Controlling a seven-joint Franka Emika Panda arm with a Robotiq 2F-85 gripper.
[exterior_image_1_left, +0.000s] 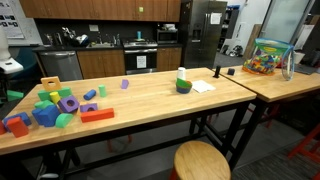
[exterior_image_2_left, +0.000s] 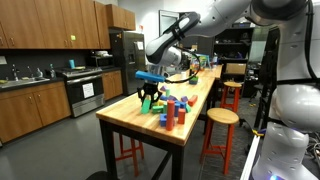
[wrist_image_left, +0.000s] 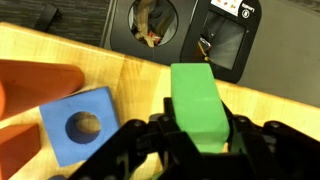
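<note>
A green block (wrist_image_left: 198, 105) stands out in the wrist view, with my gripper shut on it. In exterior view 2 the same green block (exterior_image_2_left: 146, 103) hangs from the gripper (exterior_image_2_left: 149, 93) at the table's end. Only part of the gripper (exterior_image_1_left: 10, 80) shows at the left edge of exterior view 1, above the coloured blocks. Left of the block in the wrist view, a blue square with a round hole (wrist_image_left: 72, 125) lies on the wood.
Orange-red blocks (wrist_image_left: 38, 84) lie at the wrist view's left. A purple ring (exterior_image_1_left: 69, 104), a long red block (exterior_image_1_left: 97, 115) and several others crowd the table's left end. Farther right are a green bowl (exterior_image_1_left: 183, 87) and white paper (exterior_image_1_left: 202, 86). Much of the tabletop between is clear.
</note>
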